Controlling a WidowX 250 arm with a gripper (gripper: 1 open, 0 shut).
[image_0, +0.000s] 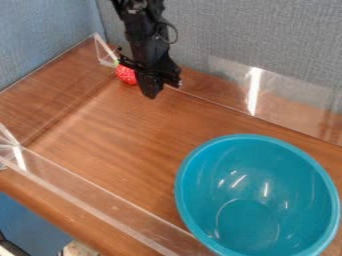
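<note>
My black gripper (152, 86) hangs at the back of the wooden table, pointing down, just right of and in front of a red object (126, 75), which it partly hides. The gripper looks shut, with nothing visible between its fingertips. A large teal bowl (257, 195) sits at the front right.
Clear plastic walls edge the wooden table (100, 140) along the back, left and front. Grey padded walls stand behind and to the left. The middle and left of the tabletop are clear.
</note>
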